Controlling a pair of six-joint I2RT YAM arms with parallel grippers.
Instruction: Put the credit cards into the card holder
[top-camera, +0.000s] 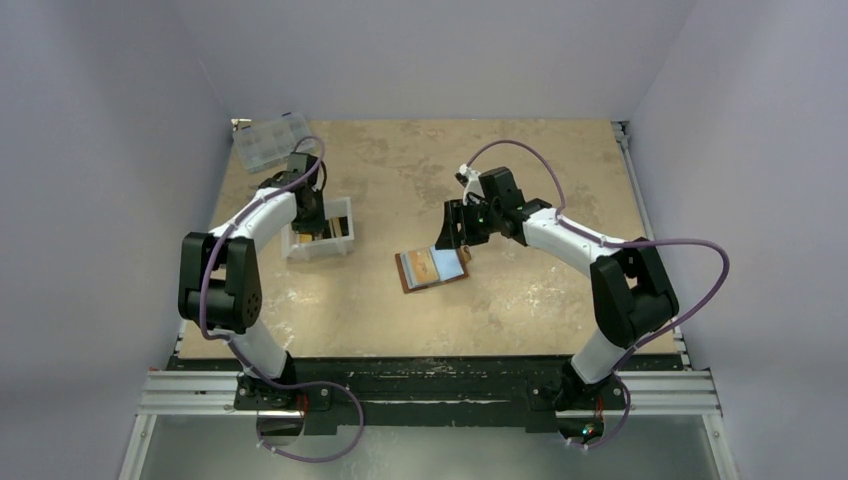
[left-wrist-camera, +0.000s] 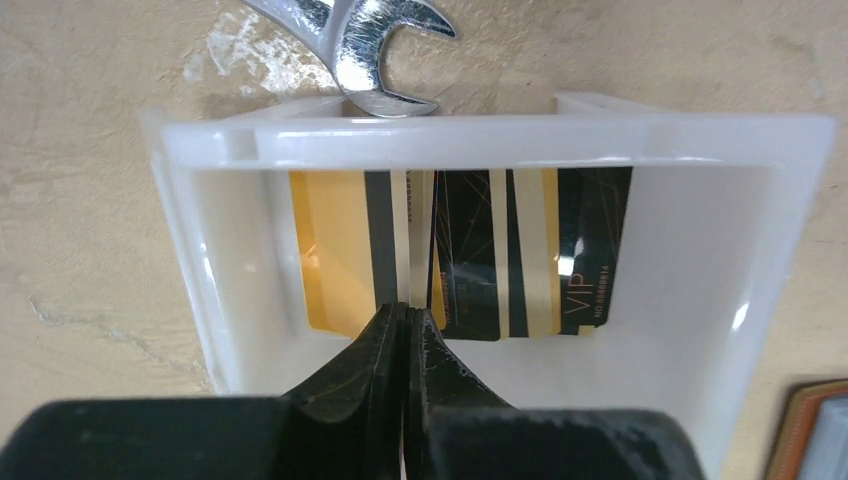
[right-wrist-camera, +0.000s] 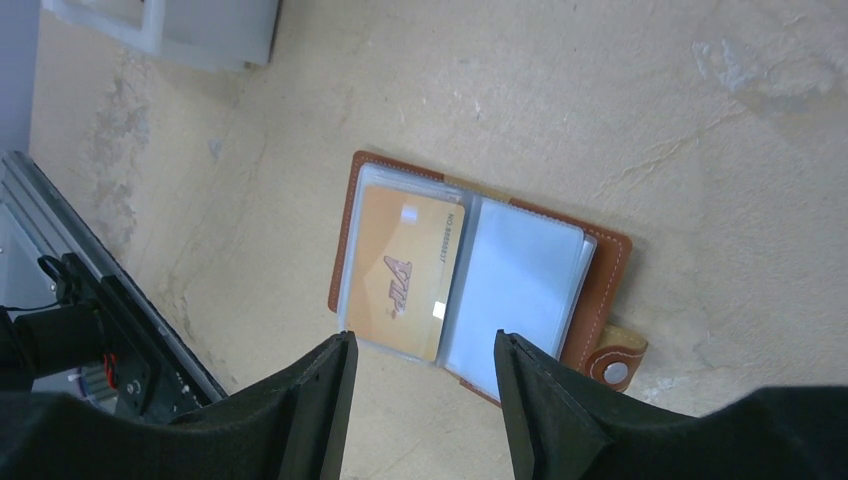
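In the left wrist view, several gold-and-black cards (left-wrist-camera: 470, 255) lie overlapping in a white bin (left-wrist-camera: 495, 145). My left gripper is shut, its tips in front of the card edges near the middle of the row. Whether a thin card is between its fingers cannot be made out. The card holder (right-wrist-camera: 612, 285), brown-edged and lying open, has a gold VIP card (right-wrist-camera: 385, 270) in its left side and a pale blank panel (right-wrist-camera: 515, 285) on the right. Over the holder's near edge, my right gripper is open and empty.
A wrench (left-wrist-camera: 370, 50) lies against the bin's outer wall. At the back left stands a clear plastic box (top-camera: 270, 142). Bare table separates the bin from the holder, and the right and back areas are free.
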